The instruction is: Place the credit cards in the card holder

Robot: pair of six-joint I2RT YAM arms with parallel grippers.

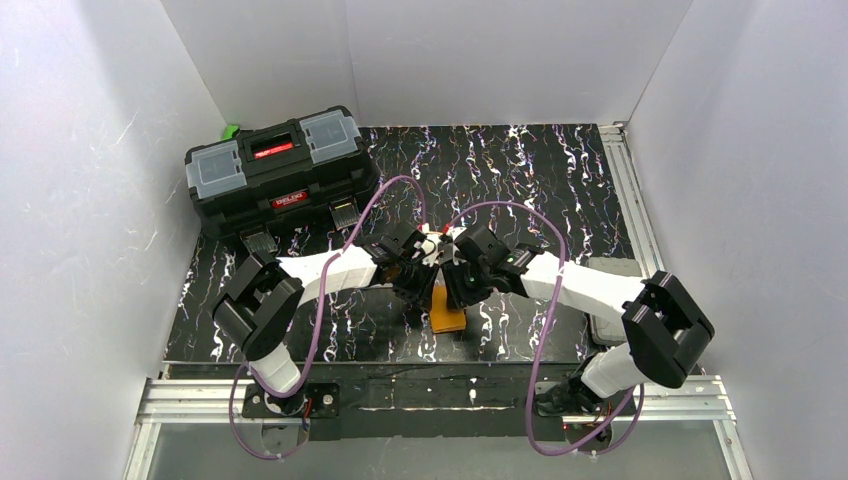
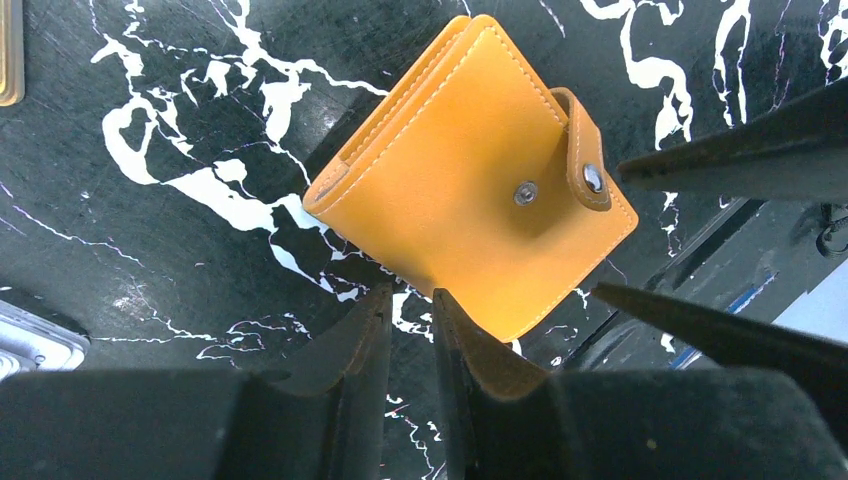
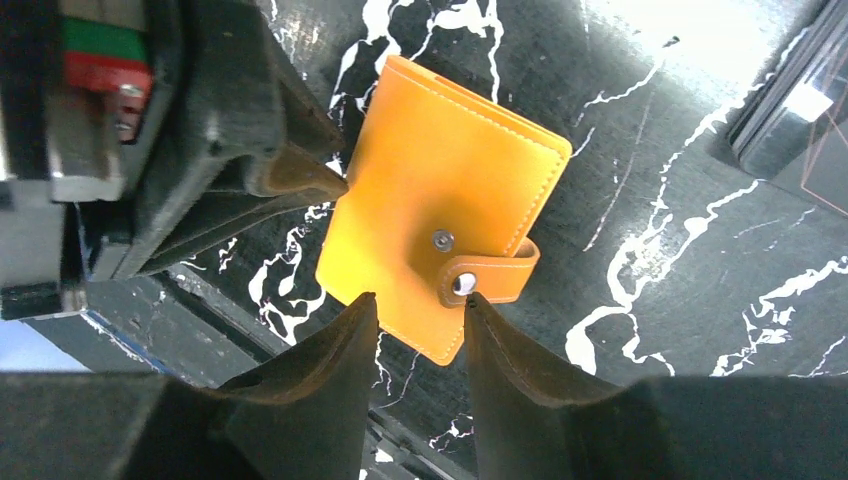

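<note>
The orange leather card holder [image 2: 460,170] lies on the black marbled table between both arms. Its strap [image 3: 505,278] is unfastened and curls up, showing a snap apart from the stud on the face. My left gripper stands a little open at the holder's lower edge, nothing visible between its fingers; in the right wrist view its fingertips [image 3: 330,185] overlap the holder's edge. My right gripper is open, one fingertip close by the strap; whether they touch I cannot tell. From above, the grippers partly cover the holder [image 1: 447,318]. I make out stacks of cards on the table near the holder.
A black toolbox [image 1: 280,170] stands at the back left. A grey case [image 1: 605,300] lies at the right, partly behind my right arm. The back middle of the table [image 1: 480,165] is clear. Both grippers are very close together.
</note>
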